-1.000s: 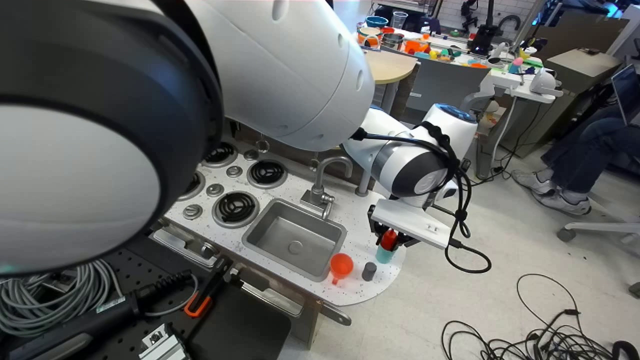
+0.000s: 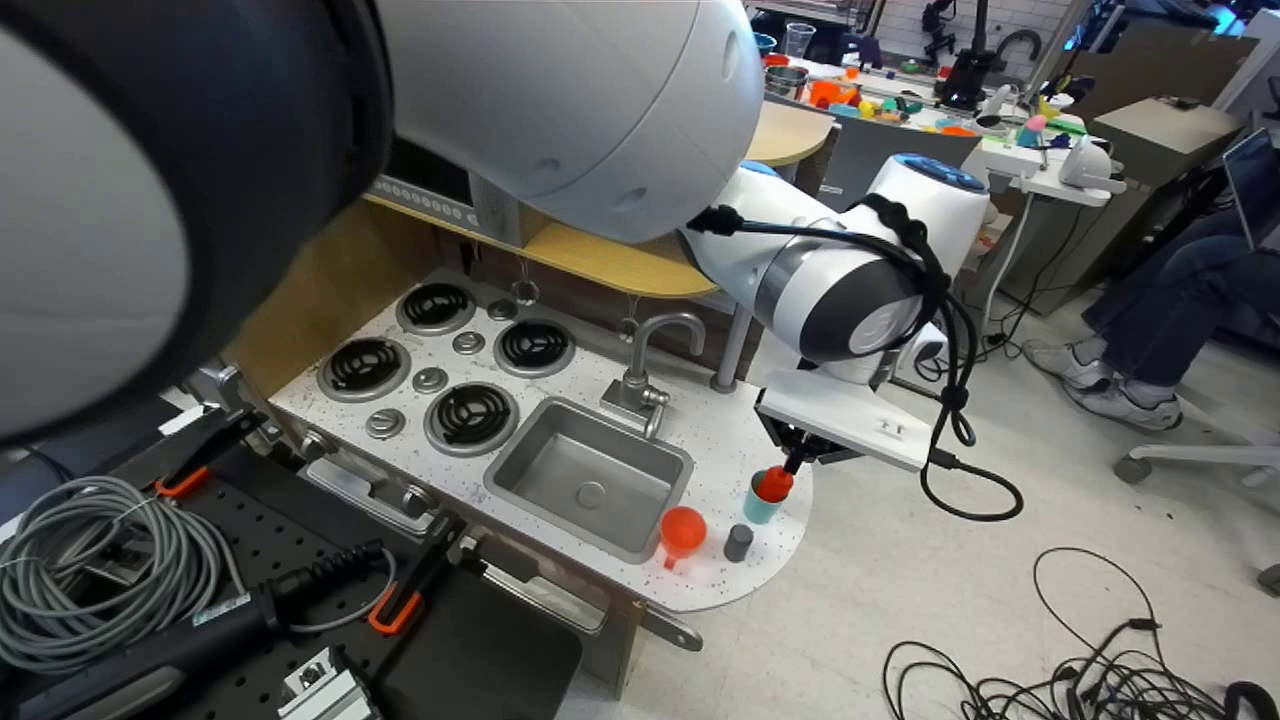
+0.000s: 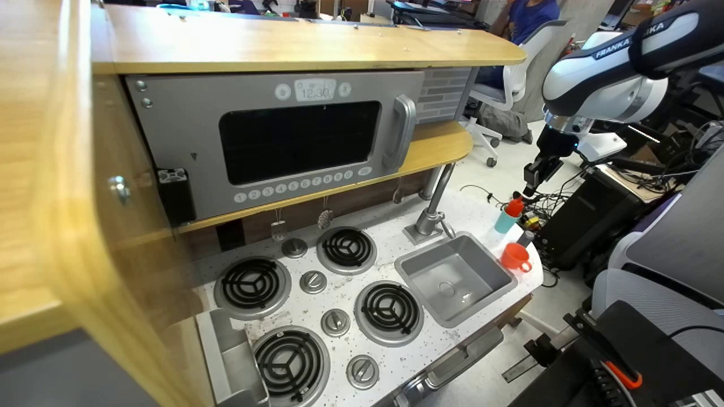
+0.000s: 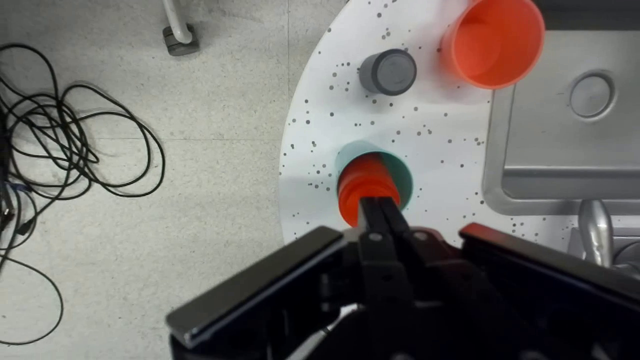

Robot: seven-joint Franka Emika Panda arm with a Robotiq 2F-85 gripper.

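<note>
A red bottle-like object [image 4: 367, 183] stands tilted inside a teal cup [image 4: 403, 174] near the counter's rounded end. Both show in exterior view 1 too, the red object [image 2: 775, 484] poking out above the cup [image 2: 759, 509]. Directly over it, my gripper is shut, its two black fingertips side by side with nothing visible between them. From exterior view 2 the gripper [image 3: 529, 193] appears just above the red top [image 3: 514, 206]. Whether the tips touch it I cannot tell. The lower part of the red object is hidden in the cup.
Close by on the counter are a grey cylinder [image 4: 393, 72] and an orange-red mug [image 4: 496, 43], the mug beside the metal sink [image 2: 588, 480]. The faucet [image 2: 642, 372] rises behind the sink. Past the curved edge there is floor with a tangle of black cables on it.
A second ago my gripper was lower, its fingers apart on either side of the red object. Now it is higher and shut above it. The red object stays in the cup.
</note>
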